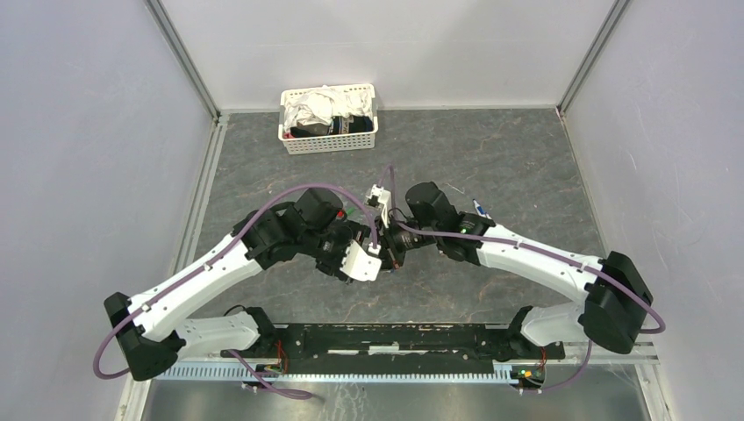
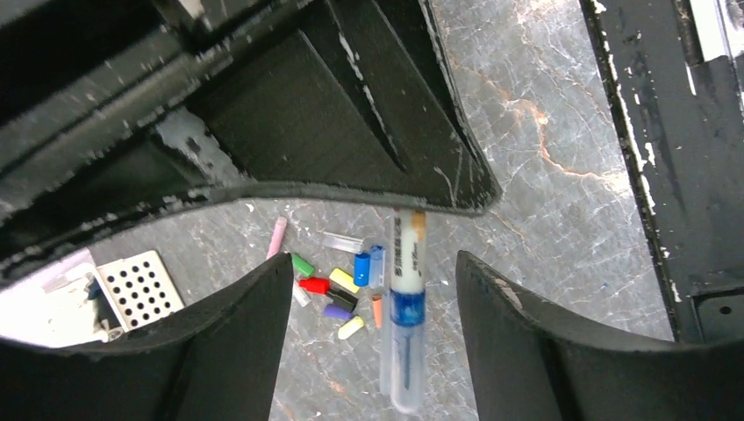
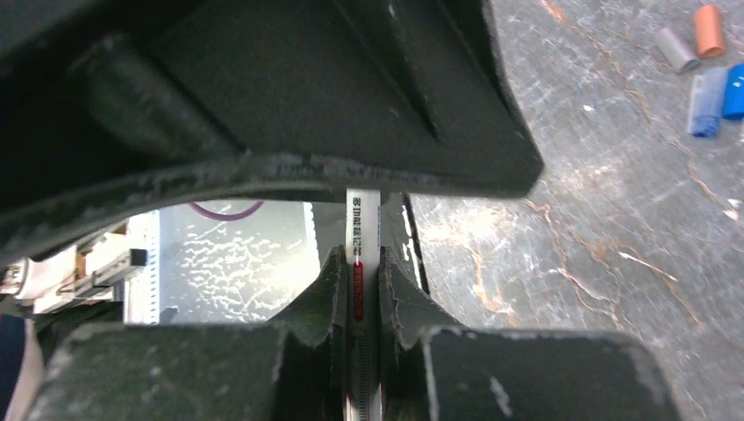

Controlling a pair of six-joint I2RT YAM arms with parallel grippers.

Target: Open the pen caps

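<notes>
In the left wrist view, a white pen with a blue band and a clear lower end stands upright between my left gripper's fingers. Clear gaps on both sides show that gripper open, touching neither side of the pen. My right gripper is shut on a slim white pen with dark print and a red stretch. A black part overhead hides the upper end in both wrist views. Whether both show the same pen, I cannot tell. From above, the two grippers meet at mid-table and cover the pen.
Several small coloured caps lie loose, among them a red cap, a yellow cap and an orange cap. A pink pen rests beyond them. At the back stands a white basket of cloth. The table is clear at back right.
</notes>
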